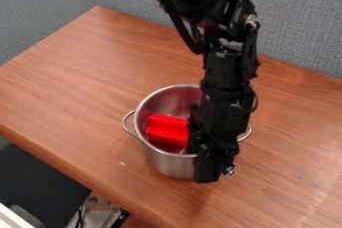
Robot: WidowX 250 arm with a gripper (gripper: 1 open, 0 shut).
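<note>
A steel pot (151, 105) with wire handles stands near the table's front edge. Inside it lies a red rectangular block (166, 130). My black gripper (211, 167) is low at the pot's right side, covering part of its rim and of the red object. Whether the fingers hold the pot or anything else cannot be told from this view.
The wooden table (80, 82) is clear to the left and right of the pot. A grey padded wall (294, 17) is behind. Beyond the table's front left edge is a dark gap with some white and metal items.
</note>
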